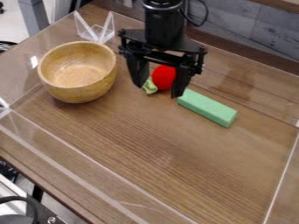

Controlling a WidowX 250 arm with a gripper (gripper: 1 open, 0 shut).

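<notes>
My black gripper (158,74) hangs at the top centre, fingers apart and open, over a red round object (165,78) with a small green stem (149,88), partly hidden behind it. A mint-green block (208,108) lies to the right of the gripper. A tan wooden bowl (76,74) sits on the left. Whether the fingers touch the red object, I cannot tell.
The light wooden table (146,166) is bare across its front half and right side. A crumpled clear plastic item (96,31) lies at the back left. Black cables show at the left edge.
</notes>
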